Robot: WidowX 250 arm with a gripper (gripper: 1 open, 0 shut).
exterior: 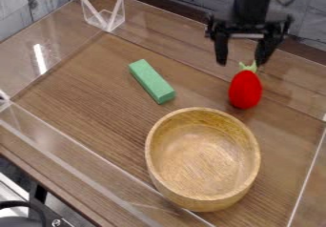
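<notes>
My gripper (238,49) hangs over the back right of the table, its black fingers pointing down and parted. It is above and behind a red strawberry-like object (245,91) with a green top, with no object visible between the fingers. A green block (151,82) lies left of centre. A large tan bowl (203,194) fills the lower middle.
A clear V-shaped plastic object (103,17) stands at the back left. The wooden table (71,126) is otherwise clear on the left side. Dark cables or parts lie at the lower left corner, beyond the table edge.
</notes>
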